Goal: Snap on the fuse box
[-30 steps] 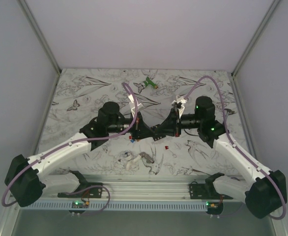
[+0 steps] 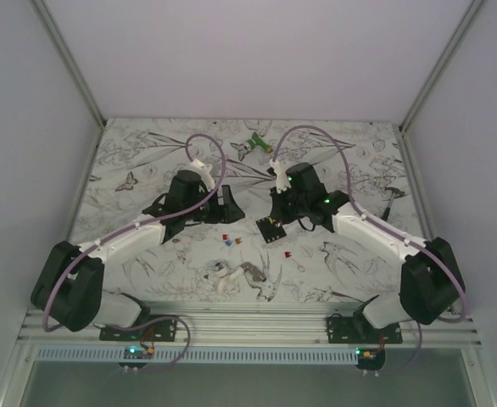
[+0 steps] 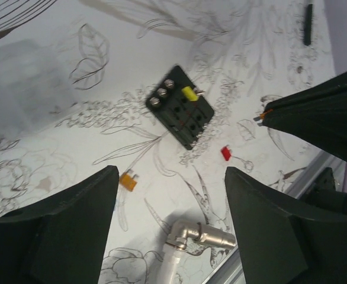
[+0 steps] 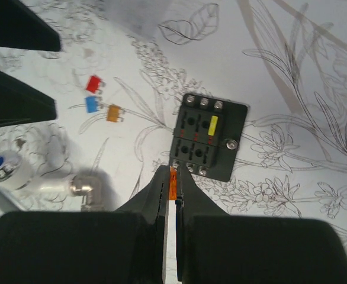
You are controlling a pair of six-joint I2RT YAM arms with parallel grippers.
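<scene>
The black fuse box lies on the patterned table with a yellow fuse in it; in the left wrist view the fuse box [image 3: 179, 106] is also visible. My right gripper is shut on an orange fuse, just below the box in its view. My left gripper is part open, empty, left of the box in the top view. Loose fuses lie on the table: a red fuse [image 4: 94, 83], a blue fuse [image 4: 92, 104] and an orange fuse [image 4: 115, 113].
A pipe fitting [image 3: 194, 234] lies at the front. A green object [image 2: 259, 144] is at the back, a hammer [image 2: 391, 197] at the right edge. A translucent container [image 3: 25, 83] shows in the left wrist view.
Both arms have drawn back and apart from where they met over the fuse box, the left toward the back left, the right toward the back.
</scene>
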